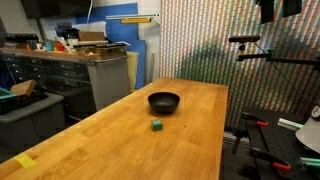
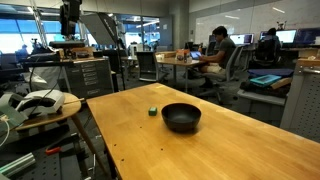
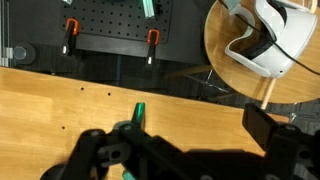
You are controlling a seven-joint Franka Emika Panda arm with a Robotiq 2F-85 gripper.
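Observation:
A black bowl (image 1: pixel 163 102) rests upright on the wooden table (image 1: pixel 110 138). Close beside it is a small green block (image 1: pixel 157 125), and a clear strip of wood separates the two. Exterior view 2 has the same bowl (image 2: pixel 181 118) and block (image 2: pixel 153 112). High over the table's robot end, at the top right of exterior view 1, hangs my gripper (image 1: pixel 279 13), far from both objects. Its dark fingers (image 3: pixel 92 150) stand wide apart in the wrist view, with nothing held between them.
A yellow patch (image 1: pixel 25 160) lies at the table's left end. Beside the table's edge is the dark robot mount (image 3: pixel 120 45), with a round stool (image 3: pixel 225 55) carrying white gear and a cable. Most of the tabletop is bare.

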